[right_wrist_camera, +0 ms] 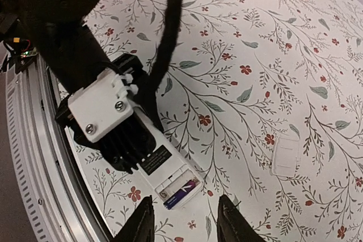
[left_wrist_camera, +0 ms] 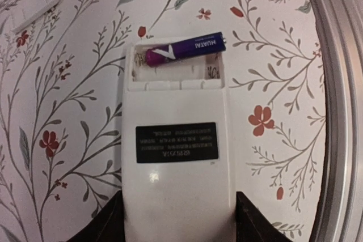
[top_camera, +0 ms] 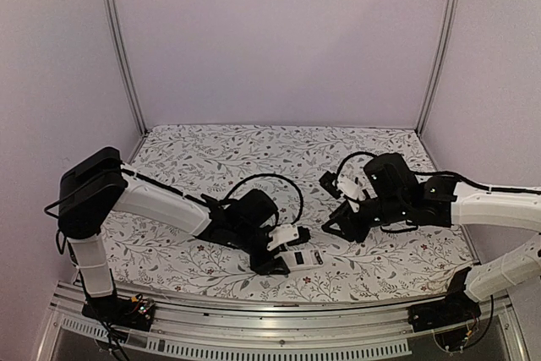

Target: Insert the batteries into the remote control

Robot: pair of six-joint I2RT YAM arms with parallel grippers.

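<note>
The white remote control [left_wrist_camera: 178, 182] lies back side up, with my left gripper shut across its body. At the far end its battery compartment [left_wrist_camera: 170, 84] is uncovered. A purple and blue battery [left_wrist_camera: 190, 48] rests there at a slant, its silver-tipped end over the compartment's side rim, so it is not seated flat. Bare room shows beside it in the compartment. In the right wrist view my right gripper has its fingers apart and nothing between them. It stands away from the remote, to its right in the top view.
A small white cover [right_wrist_camera: 285, 156] lies flat on the patterned cloth, apart from the remote. The metal rail [top_camera: 279, 327] runs along the table's front edge. The back half of the cloth [top_camera: 279, 145] is clear.
</note>
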